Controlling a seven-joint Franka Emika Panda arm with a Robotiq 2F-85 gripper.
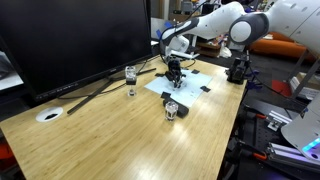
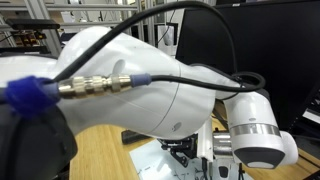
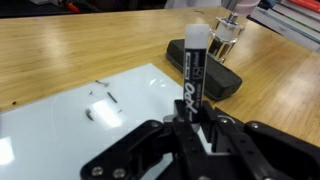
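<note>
My gripper is shut on a white marker with a black label, which stands nearly upright between the fingers in the wrist view. Beneath it, a white board lies flat on the wooden table and carries a few short dark marks. A dark eraser block rests at the board's edge, beyond the marker. In exterior view 1 the gripper is low over the white board. Whether the marker's lower end touches the board is hidden.
Two cup-like objects stand on the table, one near the eraser and another further back. A round white disc lies at the left. A large black screen borders the back; the front left table is clear.
</note>
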